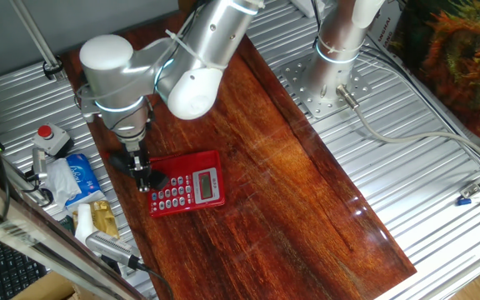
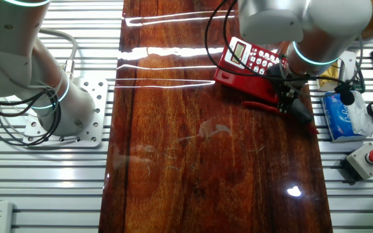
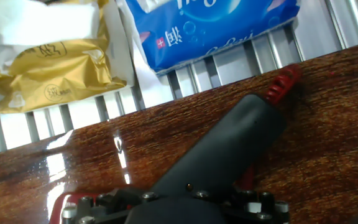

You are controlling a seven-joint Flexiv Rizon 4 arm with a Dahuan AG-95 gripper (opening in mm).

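Note:
A red corded telephone [image 1: 187, 182] with pale keys and a small display lies on the brown wooden board. My gripper [image 1: 142, 182] points down at its key-side end. A dark bar-shaped thing [image 3: 232, 146] runs from under the gripper toward the upper right in the wrist view; in exterior view 2 its end [image 2: 300, 111] shows beside the gripper. A thin red item with a coiled end [image 3: 283, 84] is partly covered by it. Whether the bar is between the fingers is unclear, since the fingers are hidden at the bottom of the wrist view.
Beyond the board's edge lie a blue-and-white packet [image 1: 82, 179], a gold packet [image 3: 55, 81] and a box with a red button [image 1: 52, 139]. The wooden board [image 1: 298, 217] is clear over most of its length.

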